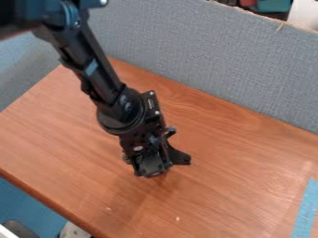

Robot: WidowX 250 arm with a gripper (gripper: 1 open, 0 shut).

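Observation:
My black gripper (pixel 159 162) hangs low over the middle of a wooden table (pixel 236 177), at the end of the black arm that reaches in from the upper left. Its fingers point down toward the bare tabletop, and I see no object at them. They look shut, though the dark housing makes their exact spacing hard to see. Whether the tips touch the wood cannot be told from this view.
A grey padded wall (pixel 211 65) runs along the back. A blue strip (pixel 306 209) lies at the right edge. Some items show at the top right beyond the wall and at the lower left. The tabletop around the gripper is clear.

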